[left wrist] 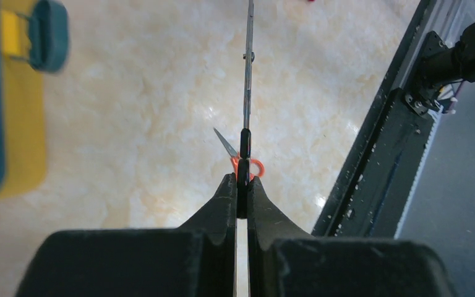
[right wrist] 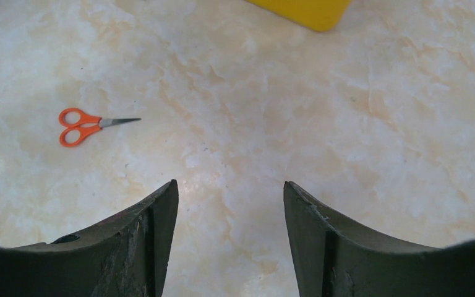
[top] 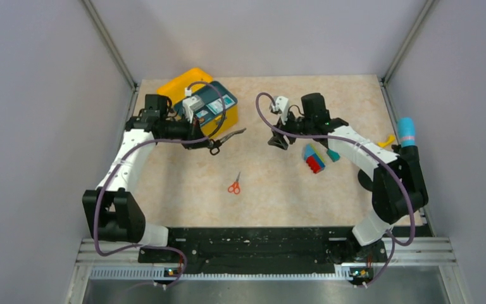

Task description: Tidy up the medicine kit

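Observation:
Dark-handled scissors (top: 232, 135) are pinched in my left gripper (top: 206, 142), beside the kit's front side. The left wrist view shows these scissors (left wrist: 247, 93) edge-on, blades pointing away from my left gripper, which is shut on the handle. The yellow medicine kit (top: 230, 120) stands open at the back left, partly covered by the left arm; its yellow wall (left wrist: 25, 136) fills the left wrist view's left edge. Small orange-handled scissors (top: 234, 188) lie on the table. My right gripper is open and empty above the bare tabletop.
Right of the right gripper lie a red and blue item (top: 315, 163) and a teal piece (top: 333, 155), partly under the arm. A light-blue cylinder (top: 406, 130) stands at the far right. The table's centre is clear.

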